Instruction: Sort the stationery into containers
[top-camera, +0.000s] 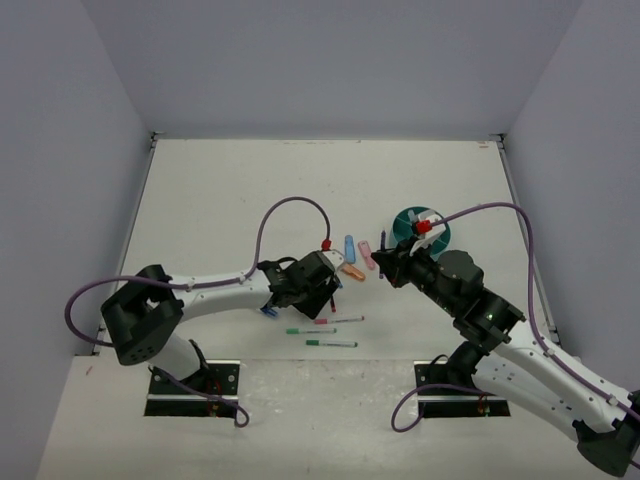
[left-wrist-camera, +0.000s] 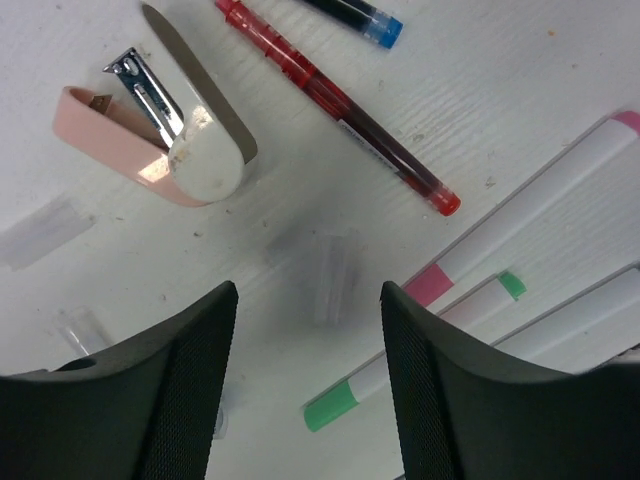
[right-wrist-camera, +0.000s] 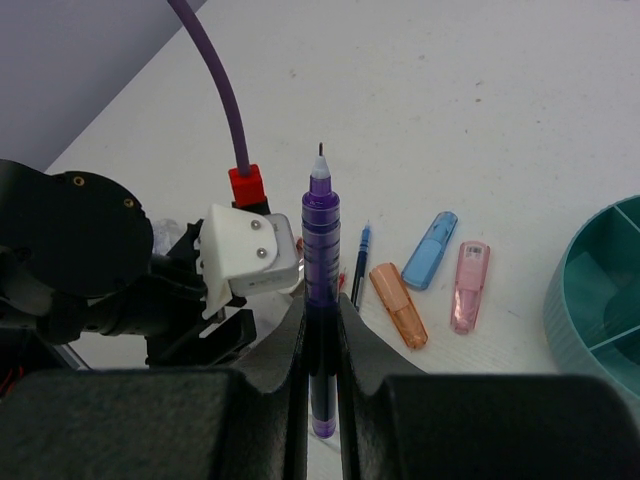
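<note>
Upright in the right wrist view stands a purple pen (right-wrist-camera: 322, 240), tip up, with my right gripper shut around its lower part. The teal divided round container (right-wrist-camera: 568, 325) is to the right of that gripper. My left gripper is open above the table, its fingers well apart. A faint clear strip (left-wrist-camera: 333, 280) shows in the gap, on the table below. Beyond the fingers lie a pink and white stapler (left-wrist-camera: 215, 160) and a red pen (left-wrist-camera: 340, 105). White markers with pink (left-wrist-camera: 432, 284) and green (left-wrist-camera: 330, 405) ends lie to the right.
Blue (right-wrist-camera: 430, 250), pink (right-wrist-camera: 470, 287) and orange (right-wrist-camera: 398, 305) stationery pieces lie between the left arm and the container. Several markers, two green-capped (top-camera: 331, 344), rest just in front of my left gripper. The back of the table (top-camera: 270, 170) is clear.
</note>
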